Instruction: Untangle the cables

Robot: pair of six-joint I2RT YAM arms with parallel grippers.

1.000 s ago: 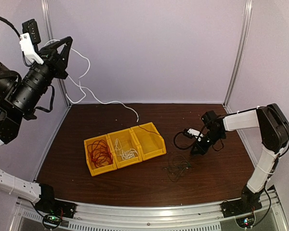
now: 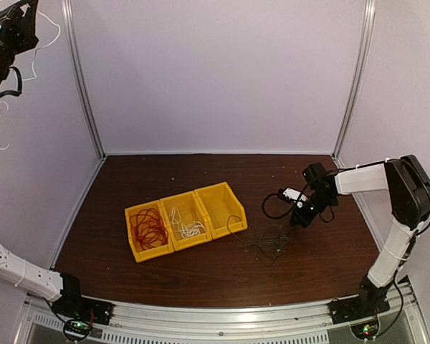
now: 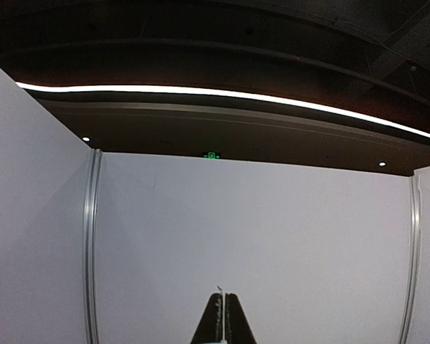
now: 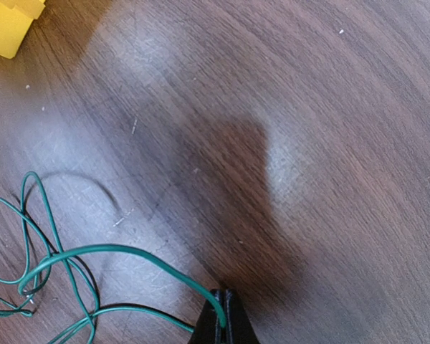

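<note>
In the top view my left arm is raised at the upper left, its gripper at the frame's edge. A white cable (image 2: pixel 58 31) hangs from it in loops against the left wall. The left wrist view shows the left gripper shut, a pale tip of cable just beyond its fingertips. Low over the table, my right gripper is shut on a strand of green cable (image 4: pixel 122 248). The rest of that green cable (image 2: pixel 272 244) lies tangled beside the bins, one strand reaching the right-hand compartment's edge.
Three joined yellow bins (image 2: pixel 223 208) stand mid-table. The left one holds red cable (image 2: pixel 149 228), the middle one white cable (image 2: pixel 192 229); the right one looks empty apart from the green strand at its edge. Bare wood (image 2: pixel 322 265) lies to the front right.
My left arm has swung up and left, drawing the white cable away from above the bins. The right gripper has shifted slightly right, and the green tangle has spread slightly that way.
</note>
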